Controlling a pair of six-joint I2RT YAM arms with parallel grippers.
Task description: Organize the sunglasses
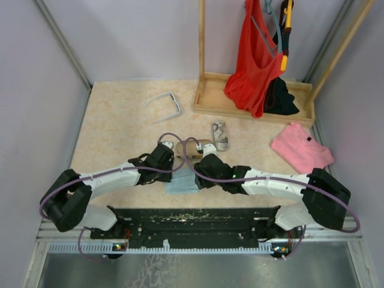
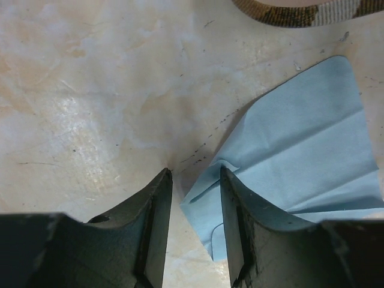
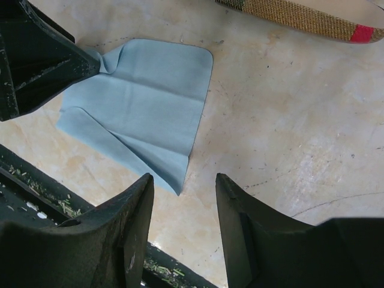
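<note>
A light blue cloth (image 1: 180, 183) lies on the table between my grippers, also in both wrist views (image 2: 300, 138) (image 3: 138, 108). My left gripper is over the cloth's creased corner, its fingers part open. My right gripper hangs near another corner, fingers apart, the cloth's corner seen between them. White sunglasses (image 1: 171, 102) lie at the back left. A tan case (image 1: 187, 150) with a woven edge sits behind the cloth, partly hidden by the arms. A grey patterned case (image 1: 220, 137) lies to its right.
A wooden rack (image 1: 210, 102) with red and dark fabric stands at the back right. A pink cloth (image 1: 300, 147) lies on the right. The table's left part is mostly clear.
</note>
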